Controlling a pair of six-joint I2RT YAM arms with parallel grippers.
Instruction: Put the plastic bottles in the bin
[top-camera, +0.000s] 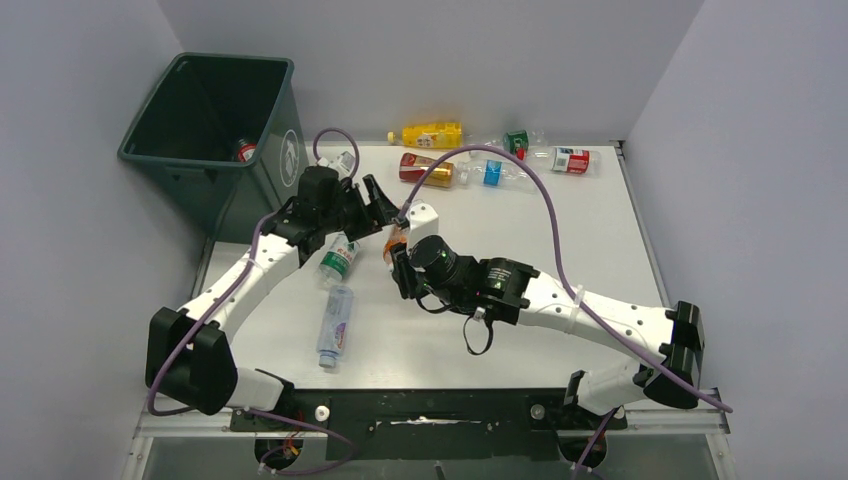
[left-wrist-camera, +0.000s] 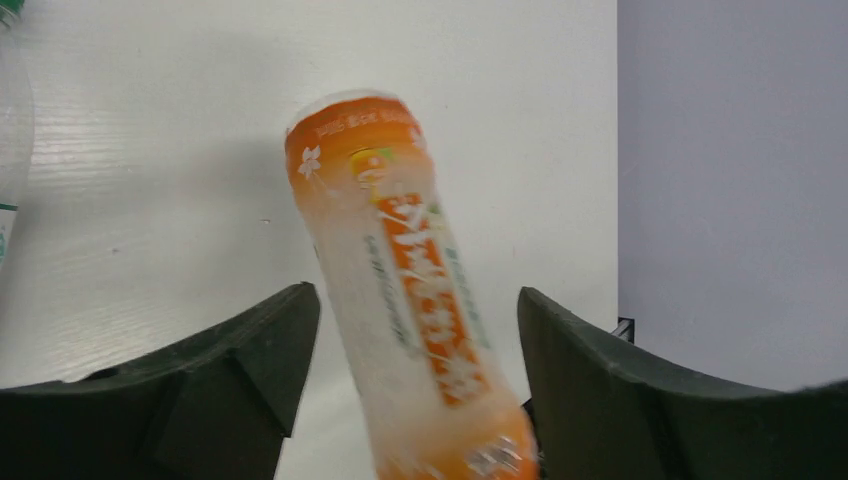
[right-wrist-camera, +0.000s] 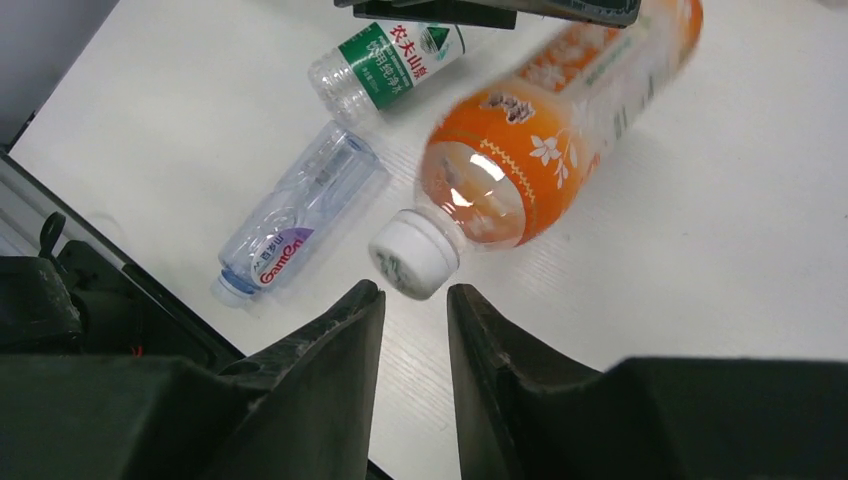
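Note:
An orange-labelled bottle (left-wrist-camera: 405, 270) (right-wrist-camera: 520, 160) is between my two grippers at the middle of the top view. My left gripper stands open, its fingers either side of the bottle. My right gripper has its fingertips part open just below the white cap, with nothing seen held between them. A green-label bottle (top-camera: 338, 260) and a clear blue-capped bottle (top-camera: 334, 325) lie on the left of the table. The bin (top-camera: 170, 162) stands at the back left, a red-labelled item inside.
A yellow bottle (top-camera: 436, 133), a red-gold bottle (top-camera: 425, 168) and several clear bottles (top-camera: 505, 175) lie along the back. The table's right half (top-camera: 590, 240) is mostly clear. Walls bound the sides and back.

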